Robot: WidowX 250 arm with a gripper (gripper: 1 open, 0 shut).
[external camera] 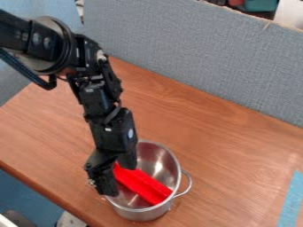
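A steel pot (162,162) with two side handles stands on the wooden table near the front. A bright red elongated object (143,184) lies inside it, its upper-left end partly hidden by my gripper (110,177). The black gripper points down over the pot's left side with its fingers apart, around or just above that end of the red object; whether they touch it cannot be made out.
The wooden table (219,142) is clear to the right and behind the pot. A grey padded panel (190,53) runs along the back. A blue tape strip (291,199) lies at the right.
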